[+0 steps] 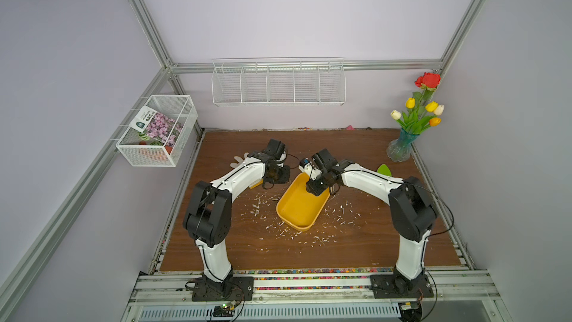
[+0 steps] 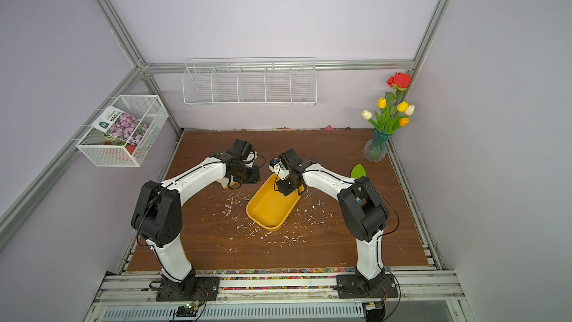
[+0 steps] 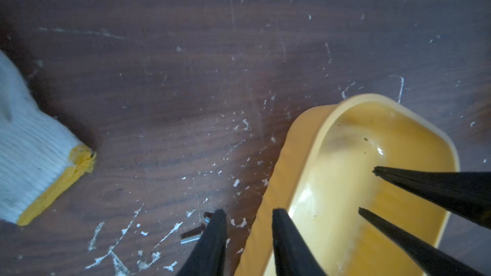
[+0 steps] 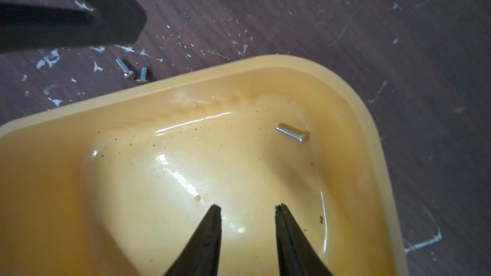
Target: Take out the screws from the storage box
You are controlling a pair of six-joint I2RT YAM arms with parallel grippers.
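Note:
The yellow storage box (image 1: 304,205) stands mid-table. One silver screw (image 4: 290,132) lies on its floor near a corner in the right wrist view. Outside, two screws rest on the table close to the box wall; the left wrist view shows the same small metal pieces (image 3: 192,234) partly behind a finger. My left gripper is open with nothing between its fingers, above the table at the box's left side. Over the box, my right gripper has its fingertips apart and empty, offset from the screw inside.
A glove (image 3: 30,148) with a yellow cuff lies left of the box. White flecks (image 1: 315,239) are scattered round the box. A flower vase (image 1: 400,148) stands at the back right, and a green object (image 1: 384,170) lies nearby. Both grippers are close together.

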